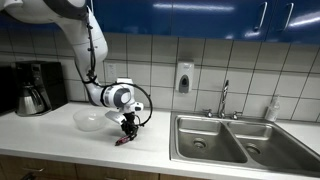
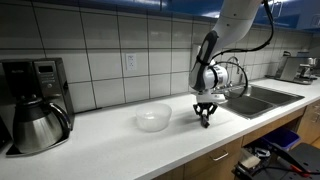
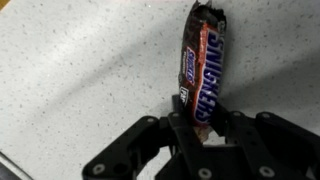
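Observation:
A Snickers bar (image 3: 204, 65) in a brown wrapper stretches away from my fingers in the wrist view, over the pale speckled counter. My gripper is shut on its near end, which the fingers partly hide. From the first exterior view, the gripper (image 1: 130, 130) is low over the counter, and the dark bar (image 1: 124, 140) slants down from it. In the second exterior view, the gripper (image 2: 204, 112) points down with the bar (image 2: 205, 121) beneath it. Whether the bar's lower end touches the counter, I cannot tell.
A white bowl (image 1: 91, 118) stands on the counter beside the arm. A coffee machine (image 2: 38, 105) is at the far end, and a double sink (image 1: 215, 140) lies on the other side. Open counter (image 2: 110, 145) runs in front of the bowl.

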